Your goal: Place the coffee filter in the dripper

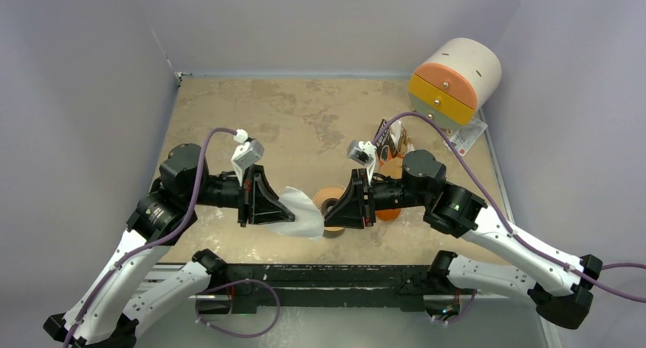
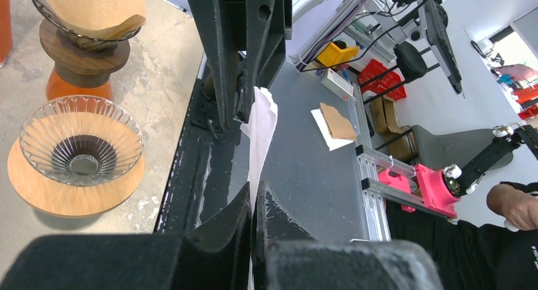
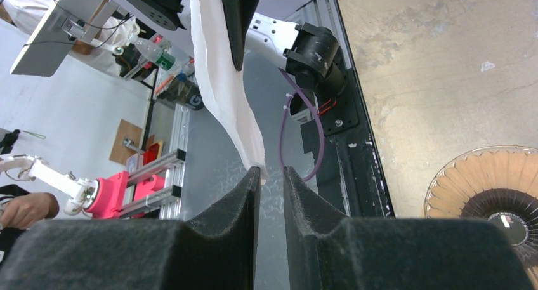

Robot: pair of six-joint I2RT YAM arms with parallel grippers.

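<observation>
A white paper filter is pinched in my shut left gripper. My right gripper is part open at the filter's free edge; whether paper lies between its fingertips is unclear. Below, a clear ribbed dripper rests on a round wooden stand, largely hidden by the grippers from above.
A second dripper holding brown paper stands on an orange base to the right of the first. A drawer box and a printed bag are at the right. The back left table is clear.
</observation>
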